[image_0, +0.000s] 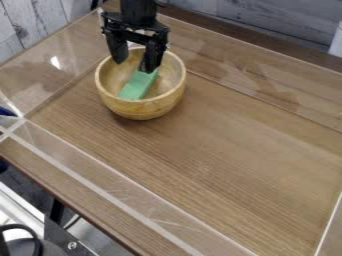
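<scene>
A wooden bowl (162, 102) sits in the upper middle of the table, with a green elongated object (138, 87) lying inside it. My black gripper (136, 61) hangs over the back of the bowl, its two fingers open and apart, one near the left rim and one by the top end of the green object. Whether a finger touches that object cannot be told.
The wooden table (214, 180) is clear to the right of and in front of the bowl. Black cable-like items lie at the left edge and lower left.
</scene>
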